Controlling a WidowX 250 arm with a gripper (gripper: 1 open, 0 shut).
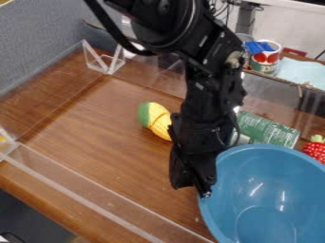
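My black gripper (200,180) is low over the wooden surface at the left rim of the blue bowl (267,199), pointing down and shut, with nothing visible between its fingers. Behind the arm, a toy corn (154,117) with a green and yellow body lies on the wood, partly hidden by the gripper.
A green can (267,132) lies behind the bowl, beside a strawberry toy (315,150). A red can (264,62) stands on the back shelf. The wooden floor at left (76,123) is clear. Transparent walls edge the area.
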